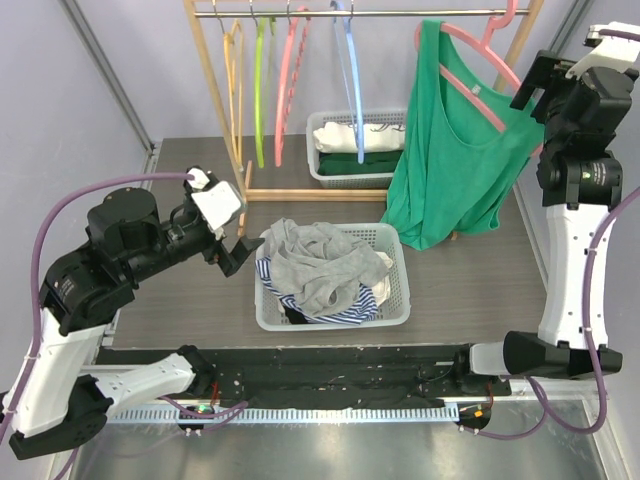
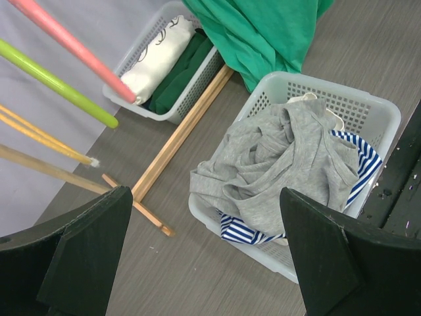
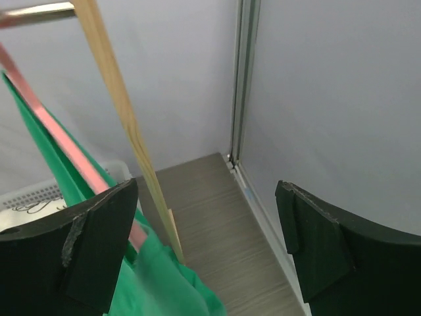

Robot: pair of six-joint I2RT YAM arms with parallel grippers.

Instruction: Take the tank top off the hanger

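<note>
The green tank top (image 1: 450,170) hangs at the right end of the rail on a pink hanger (image 1: 468,92). One shoulder of it lies over the hanger's left arm, and the other side reaches the hanger's right arm. My right gripper (image 1: 530,95) is at the right side of the hanger. In the right wrist view its fingers stand open, the pink hanger (image 3: 62,135) and green cloth (image 3: 168,283) by the left finger (image 3: 99,243), nothing gripped. My left gripper (image 1: 240,250) is open and empty above the floor, left of the front basket.
A front basket (image 1: 405,290) holds grey and striped clothes; a rear basket (image 1: 315,165) holds folded cloth. Blue, pink, green and yellow hangers hang from the rail (image 1: 400,13). A wooden post (image 3: 128,118) stands beside the right gripper, with the side wall farther right.
</note>
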